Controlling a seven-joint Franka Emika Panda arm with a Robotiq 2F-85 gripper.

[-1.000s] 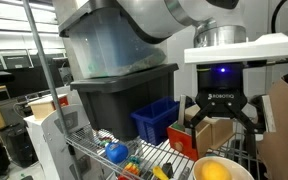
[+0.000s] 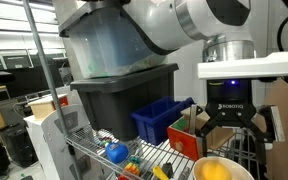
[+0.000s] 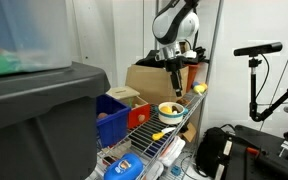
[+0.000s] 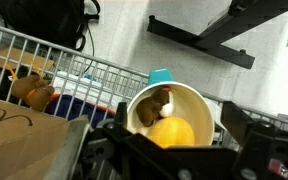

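A white bowl (image 4: 136,113) stands below my gripper in the wrist view, holding a round yellow object (image 4: 171,132) and a brown object (image 4: 150,105) with a small whitish part beside it. My gripper (image 2: 232,140) is open over the bowl, its dark fingers spread wide with nothing visible between them. Exterior view 1 shows the yellow object (image 2: 215,171) in the bowl near the bottom edge. From the far side, exterior view 2 has the gripper (image 3: 174,84) hanging above the white bowl (image 3: 171,109).
A wire shelf (image 4: 69,62) carries the bowl. On it are a blue bin (image 2: 158,118), a red box (image 2: 183,141) and a blue object (image 2: 116,153). An orange-brown plush toy (image 4: 31,89) lies left in the wrist view. Large dark storage boxes (image 2: 129,102) stand at one end.
In exterior view 1 the arm and gripper have shifted slightly to the right and a little lower. The fingers stay spread, and the bowl and shelf items have not visibly moved.
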